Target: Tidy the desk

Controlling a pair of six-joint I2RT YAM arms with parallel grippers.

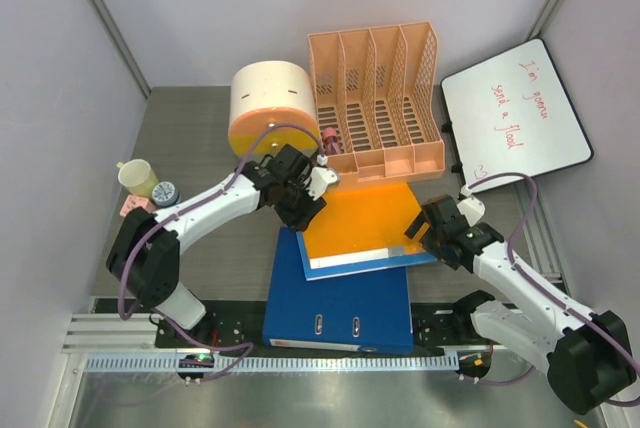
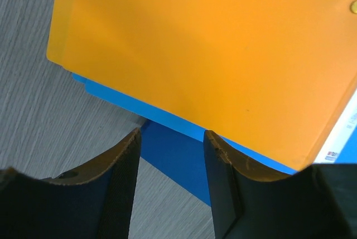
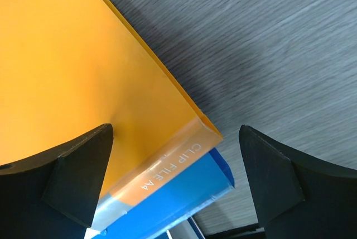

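Observation:
An orange clip folder (image 1: 360, 220) lies over a light blue folder (image 1: 368, 267), both overlapping a dark blue binder (image 1: 340, 303) at the desk's front. At the stack's left edge is my left gripper (image 1: 300, 226). In the left wrist view, its fingers (image 2: 125, 166) stand partly apart near the folders' edge; whether they touch or pinch it is unclear. My right gripper (image 1: 418, 233) is low over the folders' right side, open. In the right wrist view, the orange folder's corner (image 3: 187, 149) and the light blue corner (image 3: 195, 186) appear between its widely spread fingers.
Behind the folders stands a peach file rack (image 1: 385, 138) with a cream and orange cylinder (image 1: 272, 98) beside it. A whiteboard (image 1: 515, 113) leans at right. A yellow mug (image 1: 138, 176), round blue tin (image 1: 165, 194) and pink block (image 1: 138, 208) sit at left.

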